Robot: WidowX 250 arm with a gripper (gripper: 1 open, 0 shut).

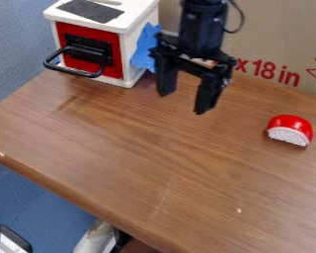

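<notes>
My gripper (186, 87) hangs open above the back middle of the wooden table (147, 168), its two dark fingers apart with nothing seen between them. To its left stands a white toy oven (125, 35) with a red front and a black handle. A red object with a white ridged face (288, 129) lies on the right side of the table, apart from the gripper.
A blue cloth or tape (146, 49) sits at the oven's right side. A cardboard backdrop (286, 44) rises behind the table. The middle and front of the table are clear; its left edge drops to blue fabric.
</notes>
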